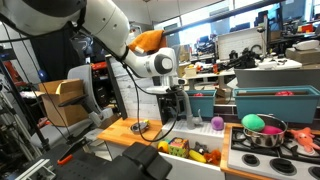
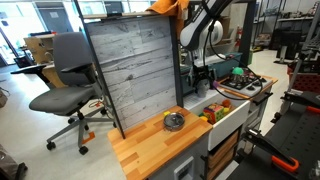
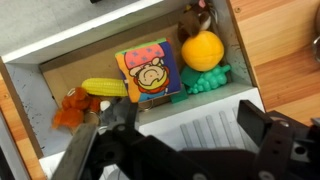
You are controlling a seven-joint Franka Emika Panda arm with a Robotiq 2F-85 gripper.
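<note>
My gripper looks down from above an open white drawer (image 3: 205, 107), its black fingers (image 3: 275, 140) wide apart with nothing between them. Inside the drawer lie a yellow corn cob (image 3: 103, 87), a square block with a cartoon face (image 3: 149, 72), an orange round fruit (image 3: 203, 51), a green piece (image 3: 205, 80) and an orange toy (image 3: 70, 108). Exterior view 1 has the gripper (image 1: 174, 88) hanging high beside the grey faucet (image 1: 187, 104), well clear of the colourful toys (image 1: 196, 152) below.
A metal pot (image 2: 174, 122) stands on the wooden counter (image 2: 150, 150). To the right, a stove (image 1: 270, 158) carries a metal pot holding a green ball (image 1: 254, 122) and a pink ball (image 1: 273, 131). Teal bins (image 1: 275, 107) line the back. A cable loops down from the arm.
</note>
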